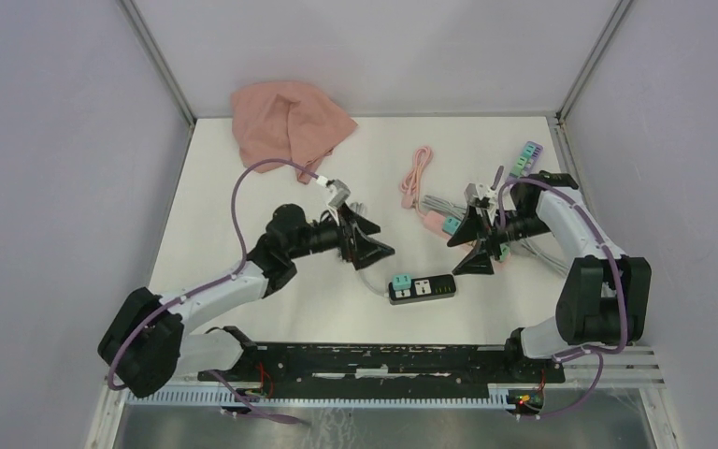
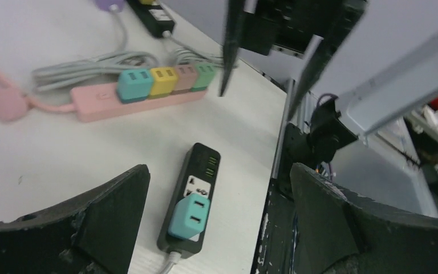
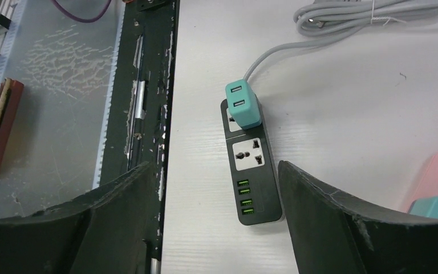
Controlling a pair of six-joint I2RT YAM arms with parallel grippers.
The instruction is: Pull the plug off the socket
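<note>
A teal cube plug (image 1: 402, 281) sits in one end of the black power strip (image 1: 437, 286) near the table's front edge. Both also show in the left wrist view, plug (image 2: 190, 216) and strip (image 2: 186, 178), and in the right wrist view, plug (image 3: 243, 103) and strip (image 3: 256, 194). Left of and behind the plug, my left gripper (image 1: 380, 240) hangs above the table, open and empty. My right gripper (image 1: 460, 258) is above and beyond the strip's other end, its fingers parted around empty space. Neither gripper touches plug or strip.
A pink strip (image 2: 100, 103) with several coloured cube plugs lies behind, partly under my right arm. Grey coiled cable (image 3: 342, 20) lies below my left gripper. A pink cord (image 1: 416, 178) and pink cloth (image 1: 287, 123) rest farther back. Table in front of the black strip is clear.
</note>
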